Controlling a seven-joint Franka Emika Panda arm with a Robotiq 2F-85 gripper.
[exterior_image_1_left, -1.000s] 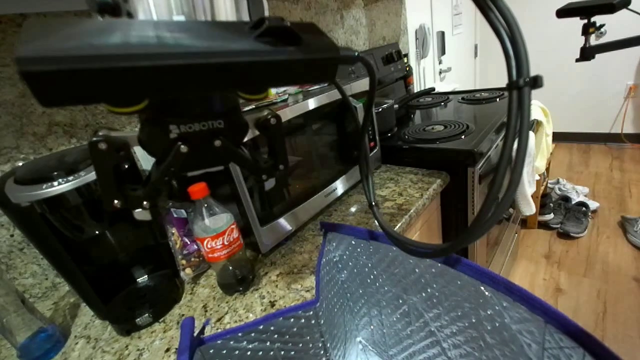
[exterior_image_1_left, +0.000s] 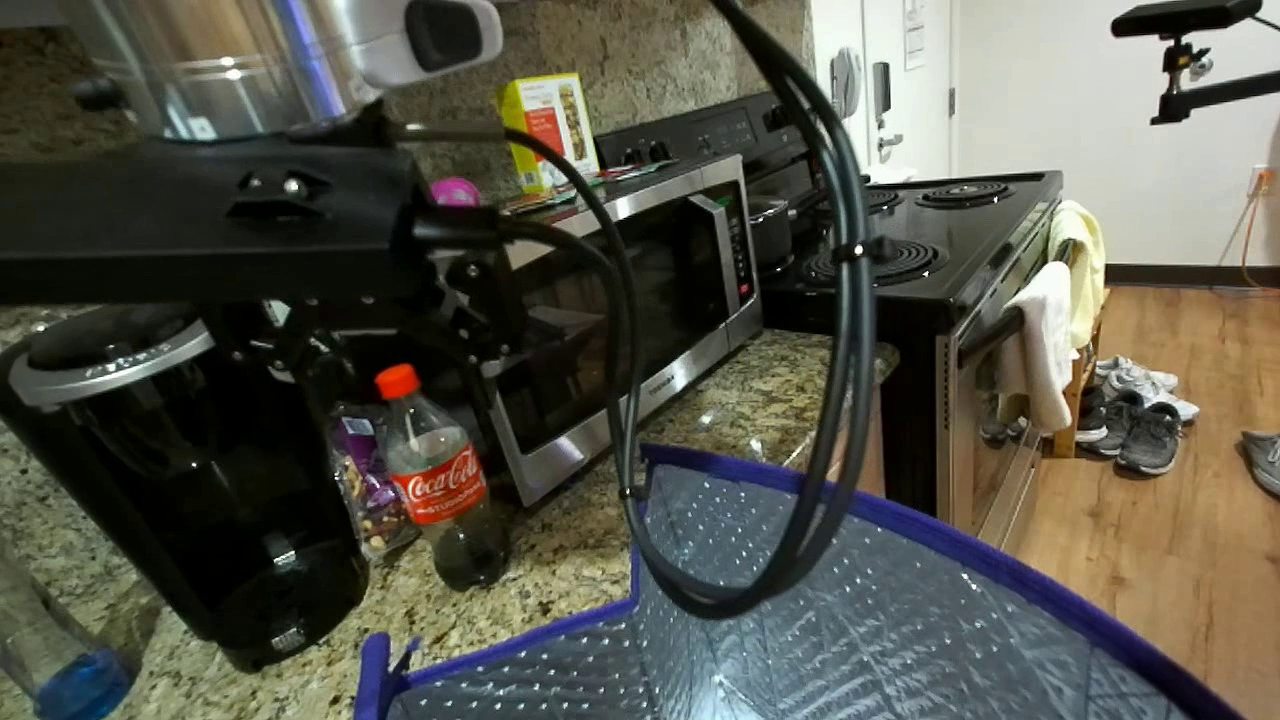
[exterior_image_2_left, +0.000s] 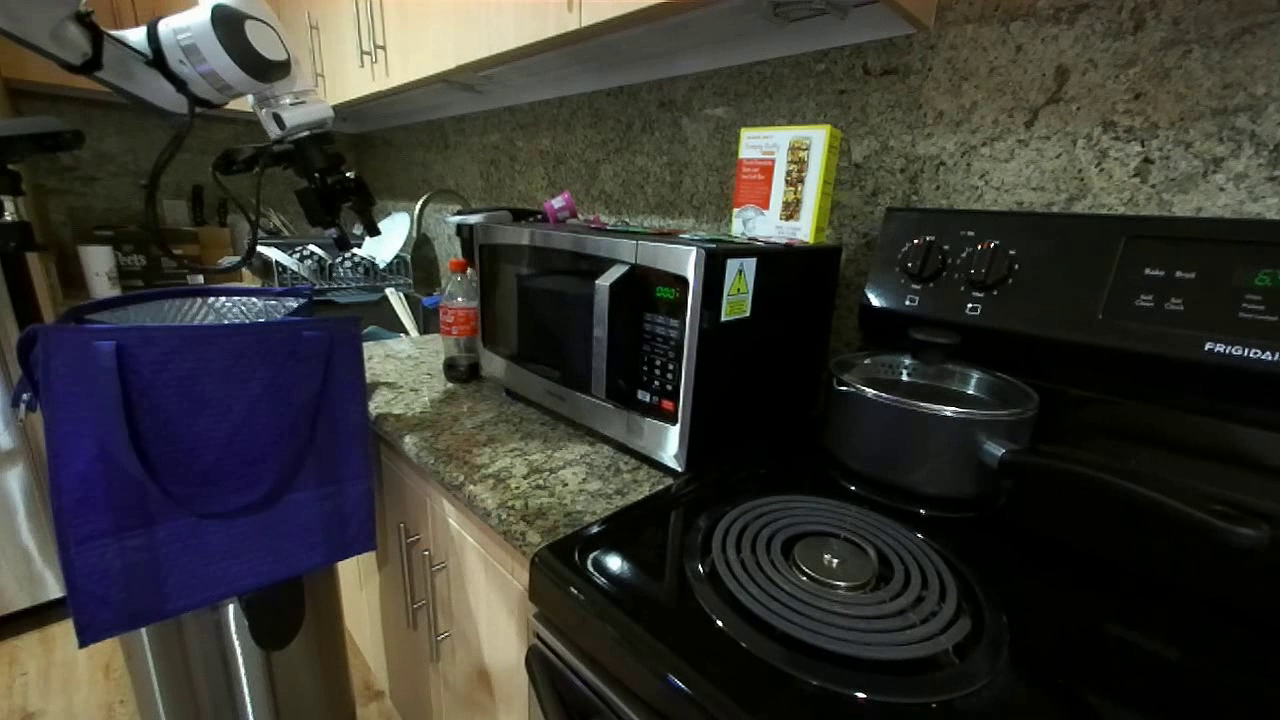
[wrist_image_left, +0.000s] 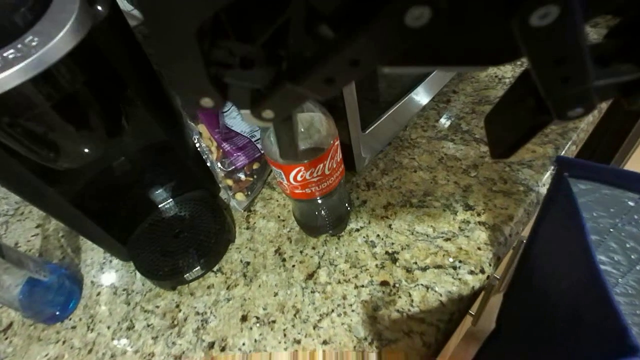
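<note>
A Coca-Cola bottle (exterior_image_1_left: 441, 486) with a red cap and some dark drink stands upright on the granite counter, beside the microwave. In the wrist view my gripper is open, its fingers (wrist_image_left: 519, 117) spread wide. The left finger overlaps the neck of the bottle (wrist_image_left: 315, 180), whose cap is hidden; contact cannot be told. From the second exterior view, the gripper (exterior_image_2_left: 348, 228) hangs higher than the bottle (exterior_image_2_left: 458, 318) and to its left, above the purple bag's side of the counter. The purple insulated bag (exterior_image_2_left: 216, 444) gapes open, showing its silver lining.
Close to the bottle are a black coffee maker (wrist_image_left: 174, 240), a snack bag (wrist_image_left: 240, 159) and the microwave (exterior_image_2_left: 576, 324). A bottle with blue liquid (wrist_image_left: 51, 294) stands farther left. A yellow box (exterior_image_2_left: 786, 180) tops the microwave; a lidded pot (exterior_image_2_left: 930, 420) sits on the stove. Bare counter lies before the bottle.
In the first exterior view my gripper and its mount have shifted left and turned, and the cable loop has swung left and lower. Bottle, snack bag and purple bag look unmoved.
</note>
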